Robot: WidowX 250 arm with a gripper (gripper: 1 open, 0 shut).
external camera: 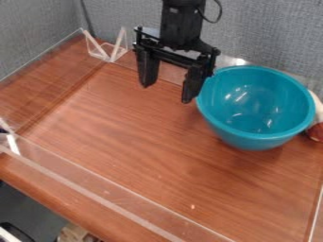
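Note:
My black gripper (pixel 168 86) hangs at the top centre of the camera view, its two fingers spread open with nothing between them. It is above the wooden surface, just left of a large turquoise bowl (pixel 252 109) on the right, whose left rim lies beside the right finger. The bowl's visible inside looks empty.
A clear plastic piece with whitish edges (pixel 109 45) is at the back left. A reddish object (pixel 315 130) is partly hidden behind the bowl at the right edge. Grey walls bound the back and left; clear plastic edging runs along the front. The left and front of the wood are clear.

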